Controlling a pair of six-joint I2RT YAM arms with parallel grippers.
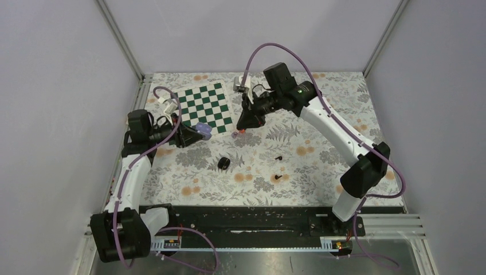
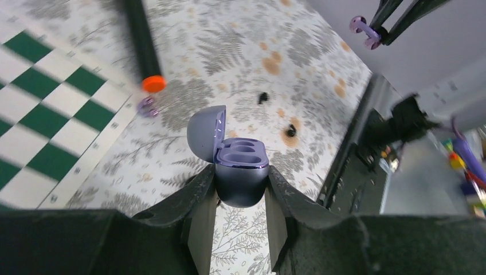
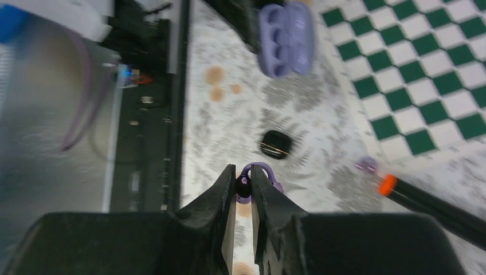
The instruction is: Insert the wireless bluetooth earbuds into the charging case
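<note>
My left gripper [image 1: 192, 137] is shut on the open lavender charging case [image 2: 240, 180], whose empty-looking slots face up beside the raised lid [image 2: 203, 132]. My right gripper is raised over the mat's middle, shut on a small lavender earbud, largely hidden by the fingers in the right wrist view; in the left wrist view the earbud [image 2: 367, 31] shows at its tips. Another small purplish piece [image 2: 147, 107] lies on the mat beside the orange end of a black tube.
A green-and-white checkerboard [image 1: 200, 106] lies at the back left. A small black object [image 1: 224, 163] sits front centre, with two small dark pieces [image 1: 278, 177] to the right. The mat's right side is mostly clear.
</note>
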